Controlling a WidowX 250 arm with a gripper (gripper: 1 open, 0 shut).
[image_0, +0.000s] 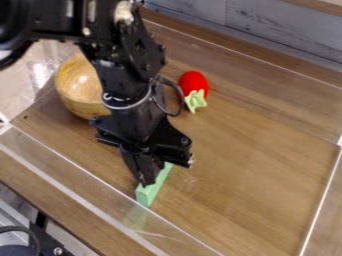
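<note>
The black gripper is low over the wooden board, just above a mint-green block that lies near the clear front rim. The block is partly covered by the fingers, and whether anything sits between them is hard to see. A wooden bowl stands at the back left, partly behind the arm. A red toy with a pale green top lies behind and right of the gripper.
Clear plastic walls edge the wooden work surface. Its right half is bare.
</note>
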